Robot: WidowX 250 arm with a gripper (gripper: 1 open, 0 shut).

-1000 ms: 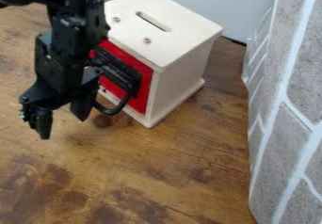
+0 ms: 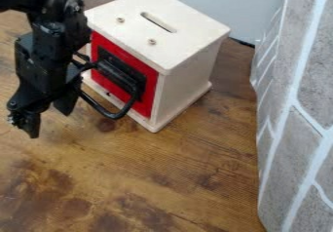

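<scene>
A light wooden box [image 2: 186, 48] with a slot and screws on its top stands on the wood floor, its red front panel [image 2: 147, 101] facing left. A black part with a curved black loop is on that panel. The black arm comes down from the upper left, and its gripper [image 2: 42, 116] is low over the floor, left of the box, open with nothing seen between its fingers. The arm partly hides the panel's left side.
The wooden floor [image 2: 156, 187] is clear in front of the box. A grey brick-patterned wall [image 2: 294, 129] runs along the right, and a pale wall [image 2: 232, 2] stands behind the box.
The arm and gripper have moved left, away from the box's front, uncovering a little more of it. The box has not visibly moved.
</scene>
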